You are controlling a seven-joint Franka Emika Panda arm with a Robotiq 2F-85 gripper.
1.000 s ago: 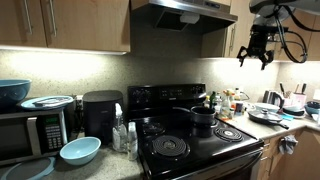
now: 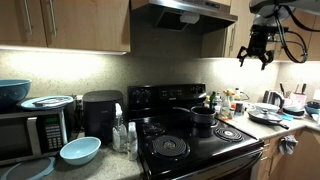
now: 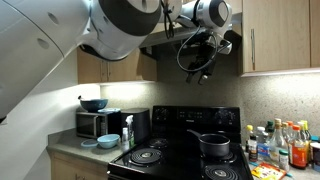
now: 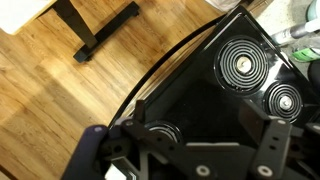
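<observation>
My gripper (image 2: pixel 254 62) hangs high at the right in exterior view 1, well above the counter, its two fingers spread apart. In exterior view 2 the gripper (image 3: pixel 199 76) is up near the range hood, over the stove. Looking down in the wrist view, the fingers stand wide with nothing between them. Below lies the black stove top (image 4: pixel 205 85) with its coil burners (image 4: pixel 242 65). A dark pot (image 2: pixel 202 116) sits on a back burner, its handle visible in exterior view 2.
A light blue bowl (image 2: pixel 80 151) and spray bottles (image 2: pixel 119 128) stand left of the stove, near the microwave (image 2: pixel 32 135). Several bottles (image 3: pixel 299 146) crowd the counter to its right. A pan (image 2: pixel 265 114) lies farther right. The hood (image 2: pixel 183 15) and cabinets (image 2: pixel 65 24) hang overhead.
</observation>
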